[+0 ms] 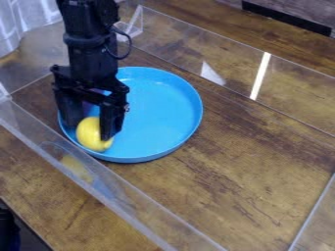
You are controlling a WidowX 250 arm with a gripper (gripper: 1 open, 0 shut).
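My black gripper [89, 108] is low over the left part of a blue round plate or shallow bowl [167, 116], its fingers reaching down around a yellow egg-shaped object [94, 139] near the front left rim. The fingers partly cover that object; whether they touch it or are closed on it, I cannot tell. The purple object at the plate's left side is hidden behind the gripper.
The brown wooden table [249, 176] is clear to the right of the plate. Transparent panels border the work area along the left and right, and a whitish item stands at the top left corner.
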